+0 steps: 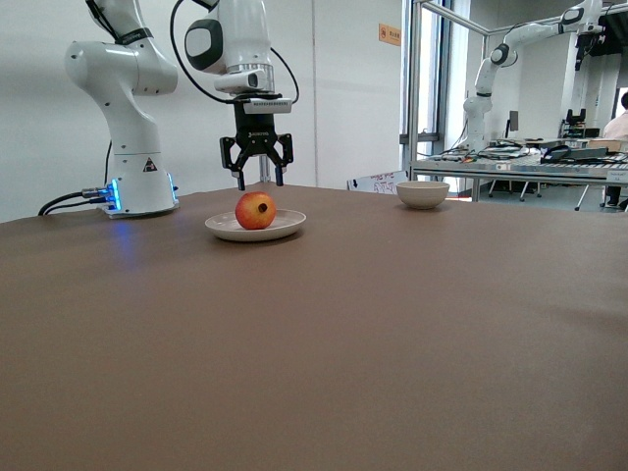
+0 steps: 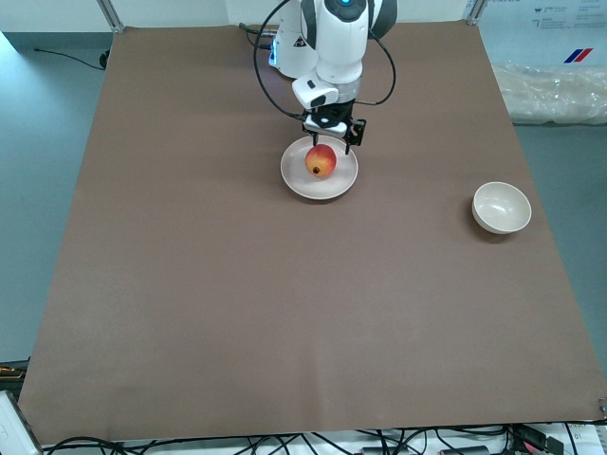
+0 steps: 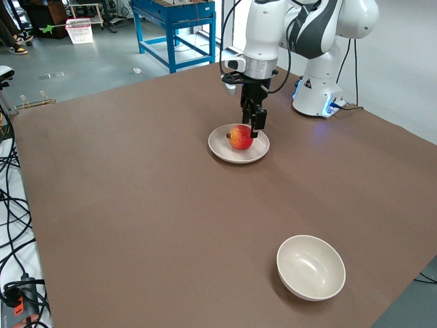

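A red-yellow pomegranate (image 2: 321, 163) rests on a white plate (image 2: 319, 185); the top view shows the pomegranate (image 1: 255, 211) and the right view the pomegranate (image 3: 240, 137) too. My black gripper (image 1: 260, 180) hangs just above and slightly behind the pomegranate in the top view, its two fingers apart with nothing seen between them. In the left view the gripper (image 2: 331, 147) is over the plate's upper right part. A white bowl (image 2: 501, 208) stands empty to the right of the plate, nearer the front in the right view (image 3: 311, 267).
The brown table (image 2: 285, 313) is otherwise clear over a wide area. Cables and equipment lie beyond its edges. The robot's white base stands at the back of the table, with cables beside it.
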